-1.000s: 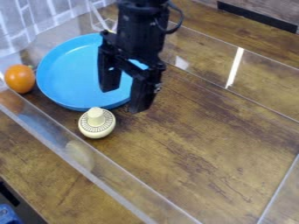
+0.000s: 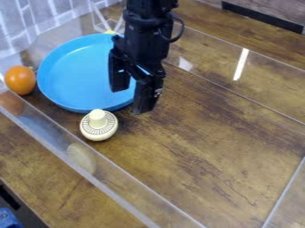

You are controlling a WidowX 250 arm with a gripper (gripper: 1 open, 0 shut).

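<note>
The black gripper [image 2: 131, 87] hangs over the right part of a blue bowl [image 2: 74, 73], its fingers open and pointing down. Nothing shows clearly between them, though the dark fingers are hard to make out. A cream round object with a knob [image 2: 99, 127] sits just in front of the bowl, below and left of the gripper. An orange round object [image 2: 20, 82] lies at the left, beside the bowl.
A clear plastic wall [image 2: 71, 158] runs along the left and front. The wooden table [image 2: 220, 142] is open to the right of the gripper. Something yellowish at the back is mostly hidden by the arm.
The arm and gripper have moved a little up in the view, toward the back, and now look slightly smaller. The bowl and the two round objects have not visibly moved.
</note>
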